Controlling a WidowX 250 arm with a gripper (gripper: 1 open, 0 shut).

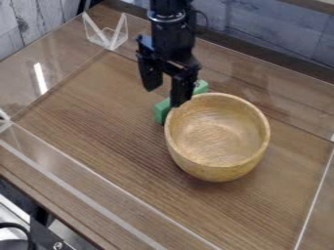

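My black gripper (170,74) is lowered over the table at the upper middle, with its fingers open, just to the upper left of a green oblong object (169,105). A large yellow-tan bowl (217,146) lies to the lower right of the green object and overlaps part of it in the view.
The wooden table (98,137) has free room on the left, in front and at the right. A white wire-like object stands at the back left, another at the left edge. Dark cables show at the lower left corner.
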